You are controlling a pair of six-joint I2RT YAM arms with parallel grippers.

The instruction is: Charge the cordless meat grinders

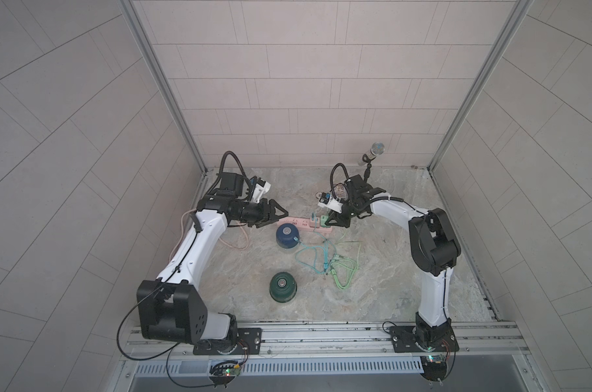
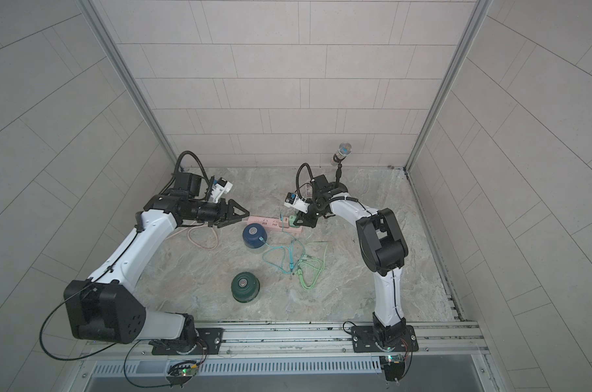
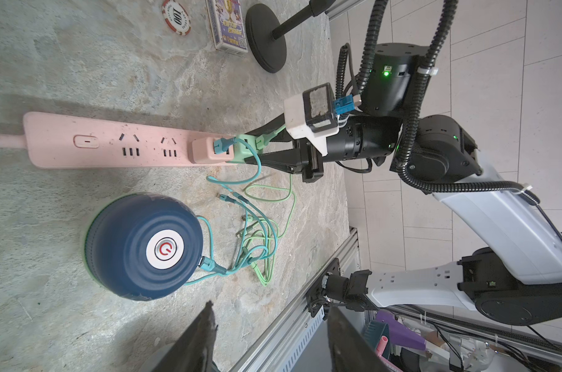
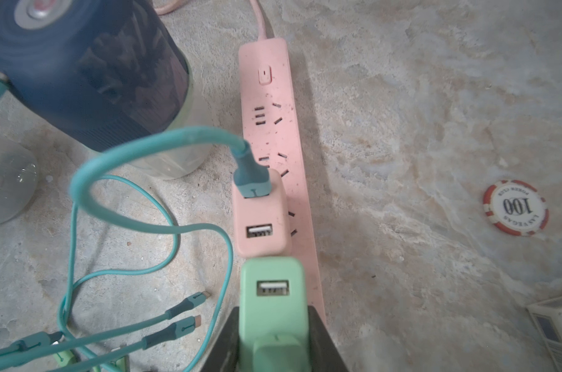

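In the right wrist view, my right gripper is shut on the green adapter (image 4: 272, 272), with a finger on either side. That adapter is at the right end of the pink power strip (image 3: 150, 148); whether it is fully seated I cannot tell. A green plug (image 3: 270, 136) stands in it. Beside it, the pink adapter (image 4: 259, 241) holds a teal plug (image 4: 253, 176). A teal cable end (image 3: 209, 264) meets the side of the blue grinder (image 3: 147, 241). The dark green grinder (image 1: 282, 287) stands nearer the front. My left gripper hangs open and empty.
Teal and green cables (image 1: 343, 271) lie tangled right of the grinders. A poker chip (image 4: 515, 207), a card box (image 3: 227, 24) and a microphone stand (image 3: 265, 37) are behind the strip. The front right of the table is clear.
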